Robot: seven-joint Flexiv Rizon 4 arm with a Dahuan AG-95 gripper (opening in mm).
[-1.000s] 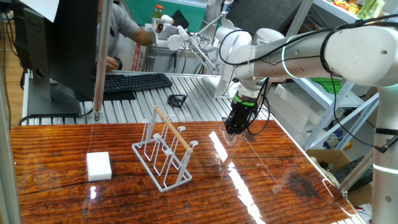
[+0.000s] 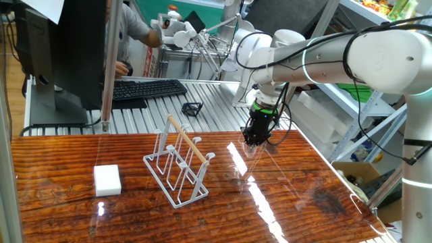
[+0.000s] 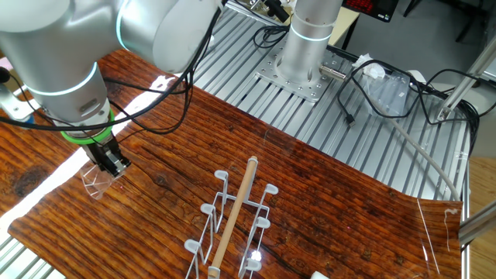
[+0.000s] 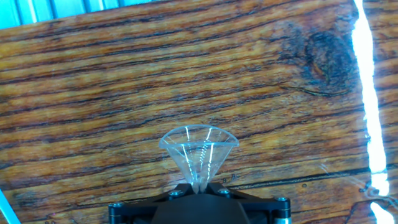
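My gripper is shut on a clear, flared cup (image 4: 199, 146). In the wrist view its wide rim points away from the fingers, and the narrow part sits between the fingertips. Exterior view 2 shows the transparent cup (image 3: 97, 182) just below the gripper (image 3: 116, 168), over the wooden tabletop; whether it touches the wood I cannot tell. From exterior view 1 the gripper (image 2: 254, 138) is near the table's back edge, right of a white rack (image 2: 177, 202) with a wooden top bar (image 2: 189, 140). Every prong of the rack looks empty.
A white block (image 2: 106, 180) lies left of the rack. Bare wood stretches between rack and gripper, with bright glare on it. Behind the table's back edge are a keyboard (image 2: 148, 88) and a monitor (image 2: 61, 54). Loose cables hang along the arm.
My wrist has shifted very slightly, with the gripper over nearly the same spot. Rack and white block have stayed put. The person's hand in the background has moved a little.
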